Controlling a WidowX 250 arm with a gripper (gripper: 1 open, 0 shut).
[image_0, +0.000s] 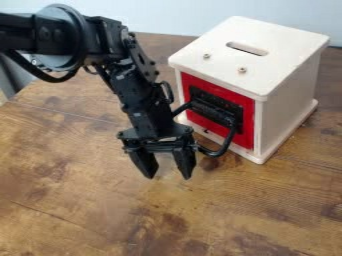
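A black robot arm reaches down from the top left to my gripper (166, 166), which hangs over the wooden table in front of a pale wooden box (286, 80). Its two fingers point down and stand apart, with nothing seen between them. The box has a red front panel (198, 82) carrying black hardware with a black loop handle, partly behind the arm. A slot and two small fittings are on its top.
The wooden table (94, 210) is clear in the foreground and to the left. The box takes up the back right. A pale wall or floor shows beyond the table's far left edge.
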